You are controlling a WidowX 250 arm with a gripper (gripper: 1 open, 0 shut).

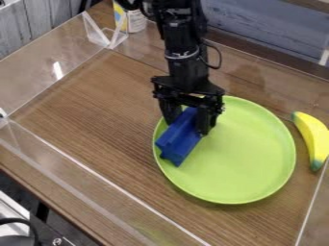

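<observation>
A green plate (240, 165) lies on the wooden table at the right of the middle. On its left part lies a dark blue block (178, 139), tilted along the plate, with a small light mark on it. My black gripper (189, 110) is low over the block's upper end, its body hiding part of it. Whether the fingers are open or closed around the block is hard to tell.
A yellow banana (313, 139) lies right of the plate. A white and yellow can (129, 19) stands at the back left near a clear strap. The table (90, 115) is bare on the left, with clear rims along its edges.
</observation>
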